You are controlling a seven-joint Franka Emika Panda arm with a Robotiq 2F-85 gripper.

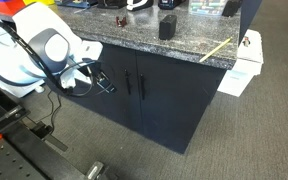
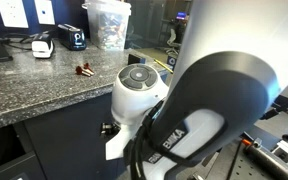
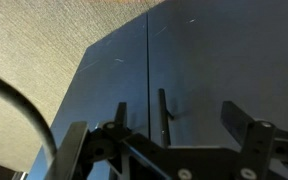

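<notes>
Dark cabinet doors stand closed under the countertop, with two black vertical handles side by side. One handle is just right of the seam; the other handle is just left of it. My gripper hangs in front of the doors, left of both handles in exterior view 1 and apart from them in the image. In the wrist view the gripper is open, its fingers wide apart, and a dark handle shows between them. Nothing is held. In exterior view 2 the arm covers most of the doors.
The speckled countertop overhangs the doors and carries a black box, a yellow stick and a clear bin. A white box stands on the floor at the right. Carpet before the doors is clear.
</notes>
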